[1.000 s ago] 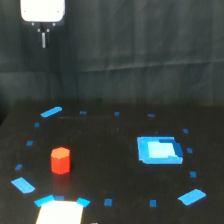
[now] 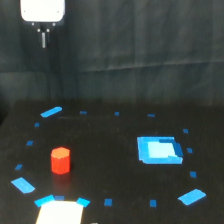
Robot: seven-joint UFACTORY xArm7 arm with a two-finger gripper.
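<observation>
On the dark table stands a red block (image 2: 61,160) with a hexagonal outline, left of the middle. A pale square patch (image 2: 161,150) framed by blue tape (image 2: 143,150) lies to its right. High at the upper left, well above the table, hangs a white housing with a thin grey tip below it, apparently my gripper (image 2: 43,40). It is far from the block and touches nothing I can see. Its fingers are too small to make out, and no object shows at the tip.
A bright white shape (image 2: 59,213) is cut off by the bottom edge, with blue tape beside it. Blue tape strips (image 2: 192,197) and several small blue marks edge the work area. Dark curtain (image 2: 140,50) covers the back. Between block and patch the table is clear.
</observation>
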